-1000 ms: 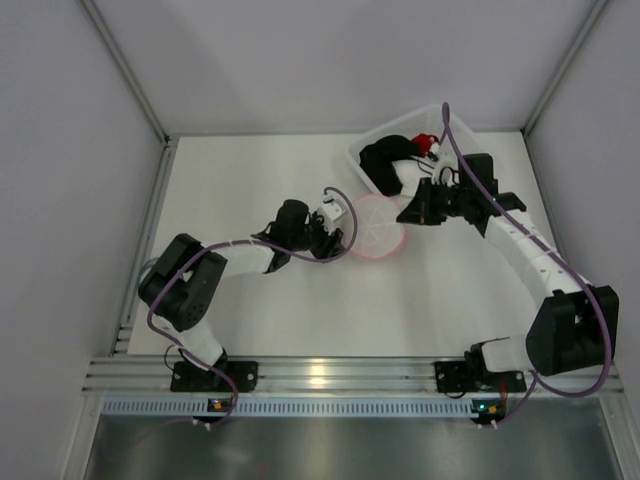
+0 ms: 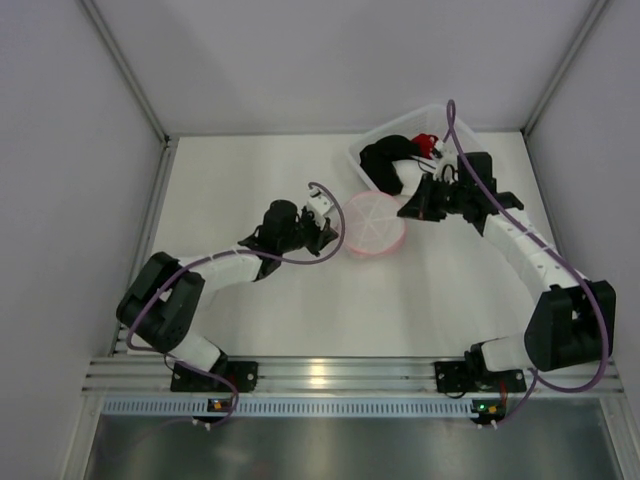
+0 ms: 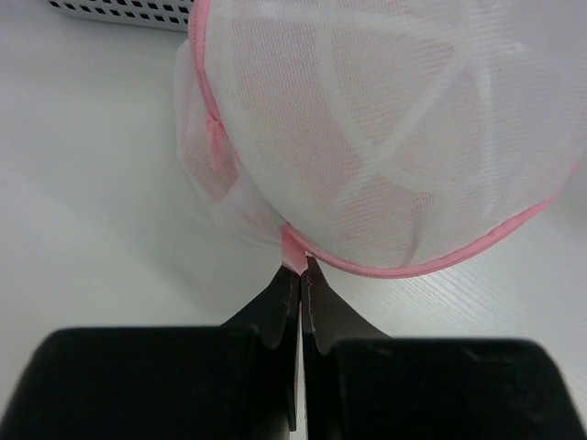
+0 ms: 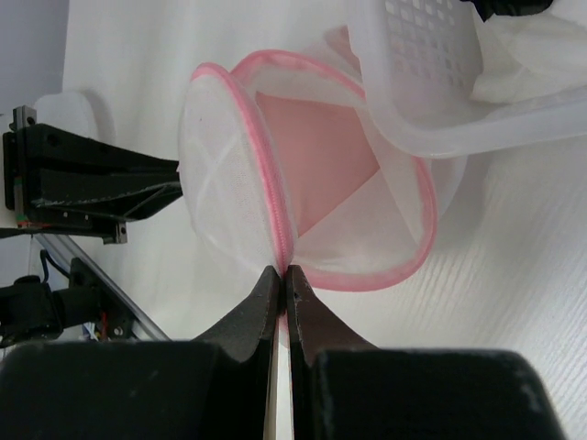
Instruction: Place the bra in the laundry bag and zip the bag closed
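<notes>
The round laundry bag point(image 2: 374, 224), white mesh with pink edging, hangs between my two grippers. My left gripper is shut on a small pink bit of the bag's edge point(image 3: 292, 251), in the left wrist view. Opposite it, my right gripper pinches the pink rim point(image 4: 272, 197). In the right wrist view the bag's mouth gapes, and the pink inside point(image 4: 316, 160) shows. Black cloth point(image 2: 388, 160), white cloth point(image 2: 409, 177) and a red piece point(image 2: 425, 144) lie in the basket; which one is the bra I cannot tell.
A white basket point(image 2: 360, 150) stands at the back right, close behind the bag; its wall point(image 4: 417, 133) overlaps the bag in the right wrist view. The white table point(image 2: 250, 165) is bare at the left and in front.
My left gripper has shifted left, away from the right one, and its fingers, apart a second ago, are now together. The right arm has stayed nearly still.
</notes>
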